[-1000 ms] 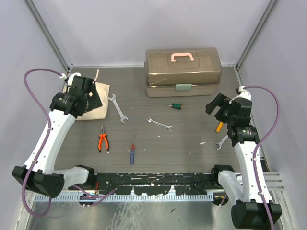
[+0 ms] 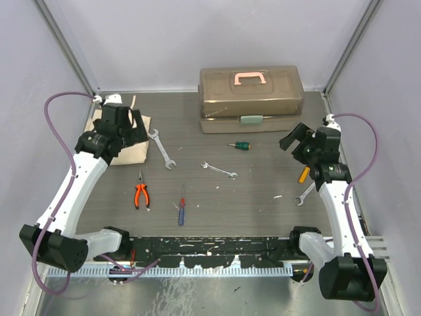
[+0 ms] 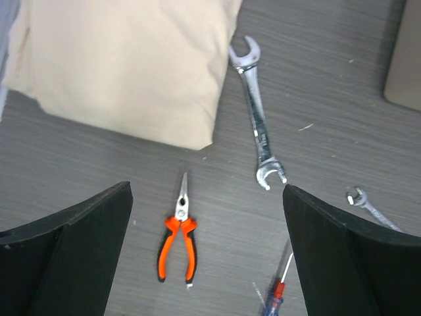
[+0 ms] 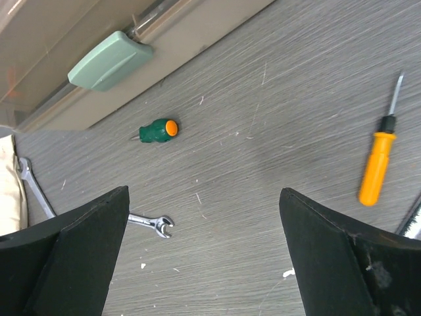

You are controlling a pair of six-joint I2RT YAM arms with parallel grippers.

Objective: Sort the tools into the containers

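Observation:
My left gripper point(image 2: 141, 126) hangs open over the edge of a cream cloth bag point(image 3: 131, 72). My right gripper point(image 2: 291, 136) is open and empty, high in front of the toolbox's right end. A large wrench point(image 3: 257, 115) lies beside the bag; orange-handled pliers point(image 3: 178, 237) are in front of it. A blue-handled screwdriver point(image 2: 181, 212) rests near the table's front. Mid-table are a small wrench point(image 2: 219, 170) and a stubby green screwdriver point(image 4: 158, 131). On the right lie a yellow screwdriver point(image 4: 377, 164) and another wrench point(image 2: 304, 194), partly hidden by the right arm in the top view.
The brown toolbox point(image 2: 217, 102), its lid closed and its latch point(image 4: 108, 62) pale green, stands against the back wall. Bare table point(image 2: 263, 210) spreads between the small wrench and the right arm. Walls bound both sides.
The left arm has shifted right and slightly back over the bag's edge. My right gripper has moved slightly left. All the tools lie where they were.

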